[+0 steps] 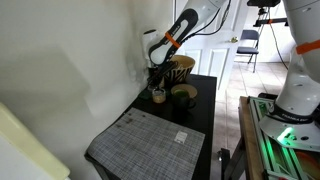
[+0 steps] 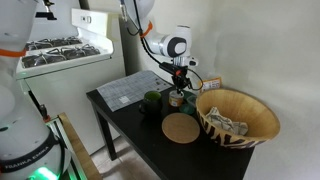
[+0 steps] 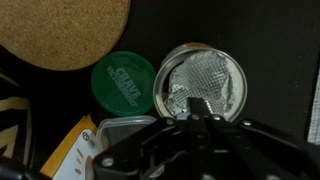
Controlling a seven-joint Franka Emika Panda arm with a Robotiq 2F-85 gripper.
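Note:
A round can with a crinkled silver foil top stands upright in the wrist view. My gripper is over the near part of that foil, its dark fingertips close together. Whether they touch or pinch the foil cannot be told. A green plastic lid lies just left of the can. From the side, the can stands on the black table with my gripper right above it.
A dark green mug stands beside the can, and a round cork mat lies in front. A large wooden basket holds cloth at the right. The grey mat is bare apart from a small pale item.

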